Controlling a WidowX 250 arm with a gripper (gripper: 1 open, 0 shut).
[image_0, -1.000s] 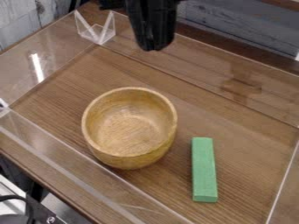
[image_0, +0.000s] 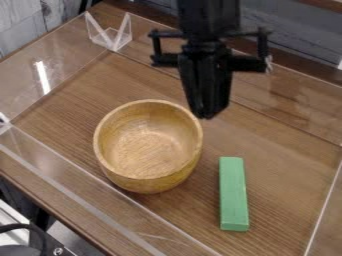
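The black robot arm (image_0: 209, 50) reaches down from the top centre over the wooden table, its gripper (image_0: 209, 100) hanging just behind and above the right rim of a round wooden bowl (image_0: 147, 145). The gripper looks shut, with nothing visible between its fingers, though the tips are dark and blurred. The bowl is empty. A green block (image_0: 233, 193) lies lengthwise to the right of the bowl, nearer the front.
Clear plastic pieces (image_0: 110, 32) stand at the back left. Bare wood (image_0: 67, 90) is free on the left and to the right of the arm. Dark cables lie at the bottom left corner.
The arm and gripper have come forward and down in the view, from the back of the table toward the bowl. The bowl and green block have not moved.
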